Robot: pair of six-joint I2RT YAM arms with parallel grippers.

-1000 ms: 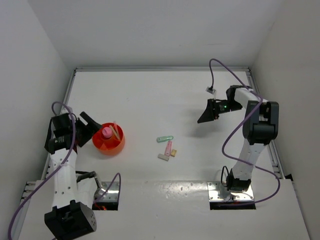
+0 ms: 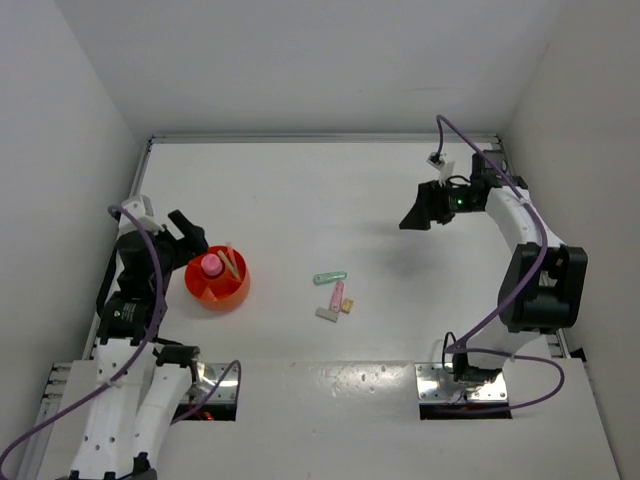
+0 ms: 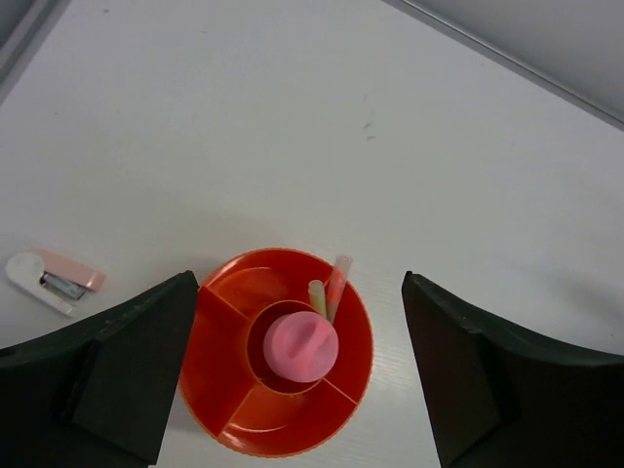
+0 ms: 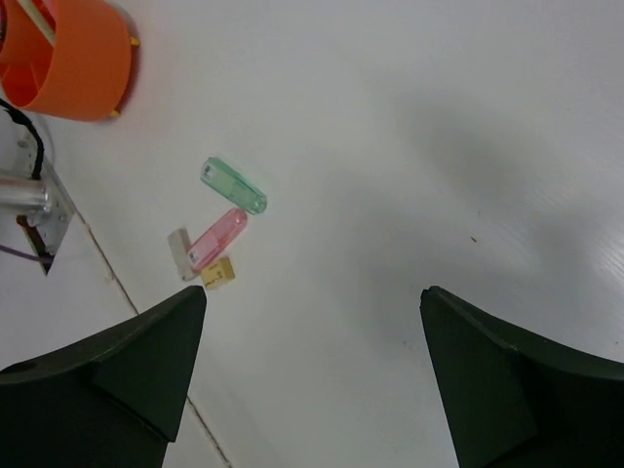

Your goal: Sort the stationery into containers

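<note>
An orange divided organizer (image 2: 225, 295) holds a pink item (image 3: 297, 351) in its centre and sticks (image 3: 337, 288). My left gripper (image 2: 189, 223) hangs open just above its upper left. A pink-and-white stapler (image 3: 44, 278) lies beside it in the left wrist view. At the table's middle lie a green piece (image 2: 329, 277), a pink piece (image 2: 337, 295), a grey block (image 2: 327, 314) and a small tan block (image 2: 348, 305). My right gripper (image 2: 420, 208) hovers open at the right, apart from these pieces.
The white table (image 2: 280, 190) is clear across its back half. Walls enclose it on three sides; metal arm mounts sit along the front edge.
The left gripper has shifted slightly right. The right arm has risen and reconfigured, its gripper slightly higher. The table's pieces are unchanged.
</note>
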